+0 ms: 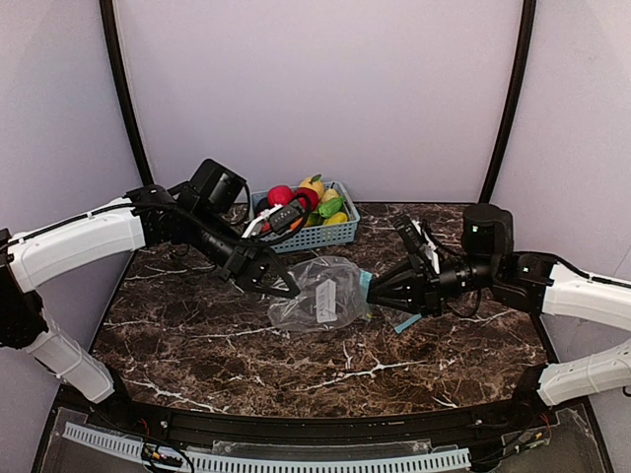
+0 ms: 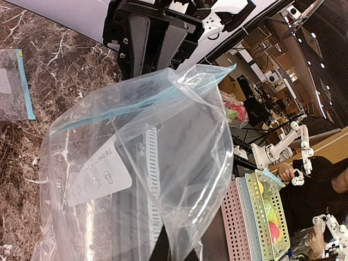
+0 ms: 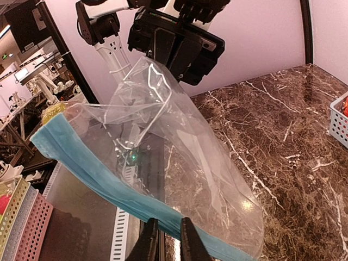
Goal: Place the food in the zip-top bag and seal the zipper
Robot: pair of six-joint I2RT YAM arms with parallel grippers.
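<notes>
A clear zip top bag (image 1: 315,296) with a blue zipper strip hangs between both grippers above the table. My left gripper (image 1: 286,286) is shut on the bag; in the left wrist view the film bunches at its fingers (image 2: 162,250). My right gripper (image 1: 377,294) is at the blue zipper strip (image 3: 130,198); in the right wrist view its fingertips stand a little apart at the strip, and whether they grip it is unclear. The fruit, mixed red, yellow and green, sits in a blue basket (image 1: 330,234) at the back.
The marble table (image 1: 187,335) is clear at the front and left. Another flat bag with a blue strip (image 2: 24,87) lies on the table on the right side, partly under my right arm in the top view.
</notes>
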